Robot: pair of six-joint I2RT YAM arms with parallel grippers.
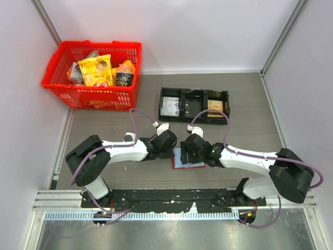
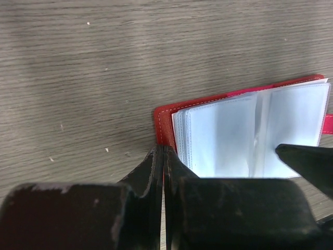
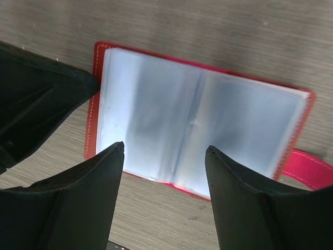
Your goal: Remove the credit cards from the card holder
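A red card holder [image 1: 177, 161] with clear sleeves lies open on the table between my arms; in the left wrist view its red edge [image 2: 200, 102] and sleeves [image 2: 218, 135] show. My left gripper is shut, its tips at the holder's left edge, nothing seen between its fingers. My right gripper is open over the sleeves [image 3: 145, 114], with no object held. Part of the left gripper shows at the left of the right wrist view.
A red basket [image 1: 91, 101] of snack bags stands back left. A black compartment box [image 1: 194, 91] with cards sits behind the holder. Bare table surrounds the holder.
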